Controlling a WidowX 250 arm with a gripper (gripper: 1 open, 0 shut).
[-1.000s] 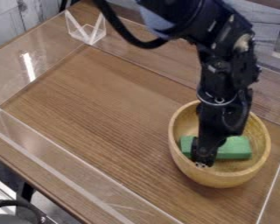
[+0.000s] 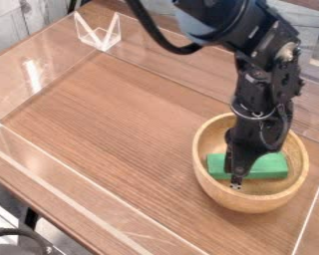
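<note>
A round tan wooden bowl (image 2: 255,199) stands at the right of the table, with a green rectangular block (image 2: 267,167) lying inside it. My black gripper (image 2: 237,174) reaches down into the bowl from the top right, its fingertips at the left part of the block and partly covering it. The fingers look close together; whether the block is between them is hard to tell.
The wooden tabletop (image 2: 109,129) is clear to the left and middle. A small clear V-shaped plastic object (image 2: 99,32) is at the back left. Cables hang off the table's near left edge.
The arm has shifted slightly at its upper part, and the fingertips remain low in the bowl by the block. The bowl and block are nearly unmoved.
</note>
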